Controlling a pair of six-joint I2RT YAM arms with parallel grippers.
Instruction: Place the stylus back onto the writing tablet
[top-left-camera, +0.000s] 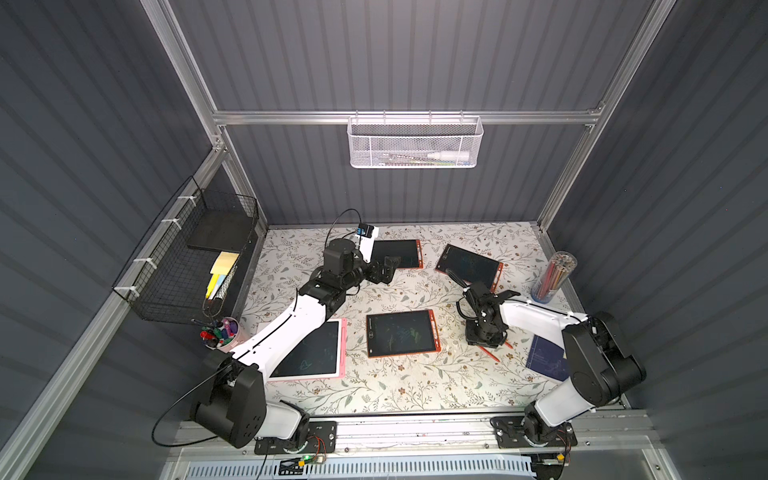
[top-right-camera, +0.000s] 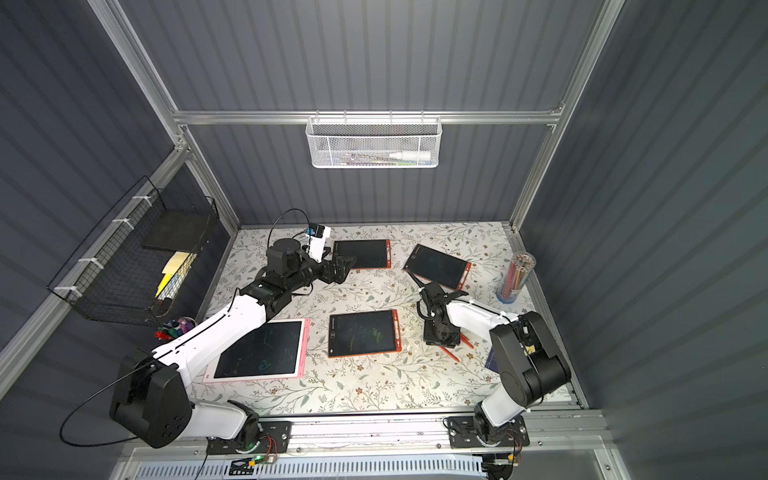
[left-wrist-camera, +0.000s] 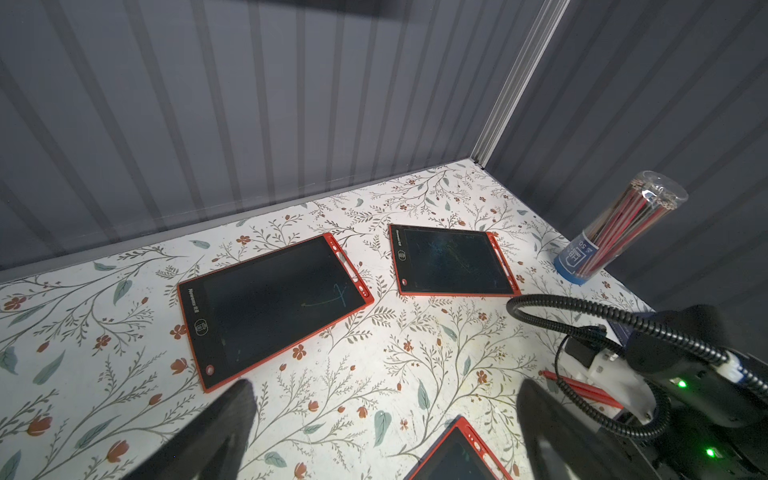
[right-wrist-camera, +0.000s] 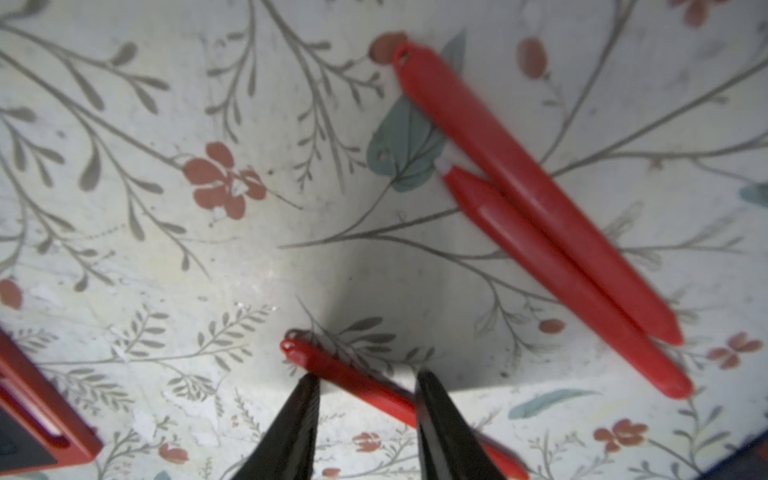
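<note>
A single red stylus (right-wrist-camera: 368, 390) lies on the floral tabletop, crossing at a slant below and between the fingertips of my right gripper. That gripper is part open and part of the stylus is hidden behind one finger (right-wrist-camera: 436, 424). Two more red styluses, an upper one (right-wrist-camera: 512, 164) and a lower one (right-wrist-camera: 552, 268), lie side by side beyond it. Left of the right gripper is the red-edged writing tablet (top-left-camera: 400, 333). My left gripper (top-left-camera: 384, 270) hangs open and empty near the back tablet (left-wrist-camera: 276, 308).
Another red-edged tablet (top-left-camera: 470, 265) lies behind the right arm. A clear jar of red sticks (top-left-camera: 552, 277) and a dark blue notebook (top-left-camera: 547, 357) are at the right. A pink-framed tablet (top-left-camera: 344, 348) lies partly under the left arm.
</note>
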